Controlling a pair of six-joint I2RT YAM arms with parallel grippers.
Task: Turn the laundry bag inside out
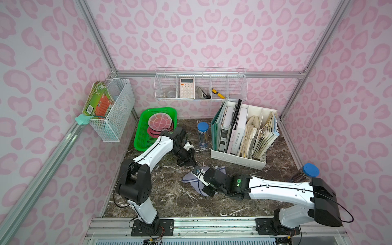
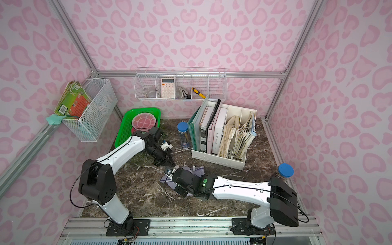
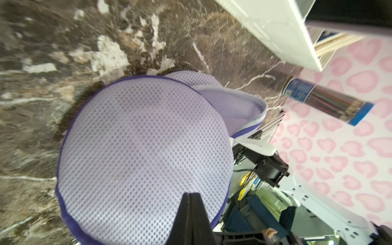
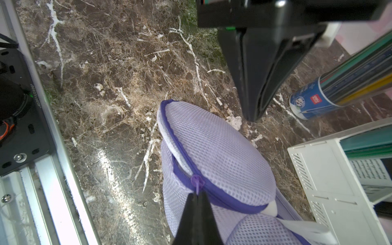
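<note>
The lavender mesh laundry bag with purple edging lies on the marble-patterned table, its zipper slit partly gaping in the right wrist view. My right gripper is shut on the purple zipper pull (image 4: 197, 179) at that slit. The left gripper is shut with nothing between its fingers, apart from the bag and above its far edge. In the left wrist view, the fingers (image 3: 185, 220) of that gripper overlap the mesh only in the line of sight. A white tag (image 3: 255, 145) sticks out at the bag's edge. My right arm partly covers the bag in the top views.
Behind the bag stand a white file box (image 1: 238, 162) and a blue-lidded jar of pencils (image 1: 203, 134). A green basket (image 1: 140, 140) stands at the back left. Bare table lies left of and in front of the bag.
</note>
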